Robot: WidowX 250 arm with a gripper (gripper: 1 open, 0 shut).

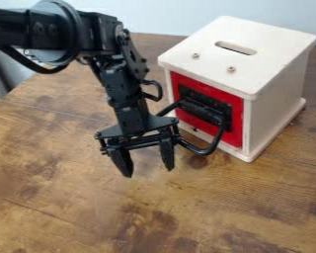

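Observation:
The black robot arm reaches in from the upper left, and its gripper (143,163) hangs fingertips down over the wooden table, open, with a gap and nothing between its two fingers. To its right and behind it stands a pale wooden box (253,54) with a slot and two screws on top. Its front has a red panel (229,139) holding a black part (209,105), from which a black loop comes down toward the gripper. Whether the gripper touches that loop cannot be told.
The wooden table (82,212) is bare in the foreground and to the left. A pale wall or floor shows beyond its far edge at the upper left.

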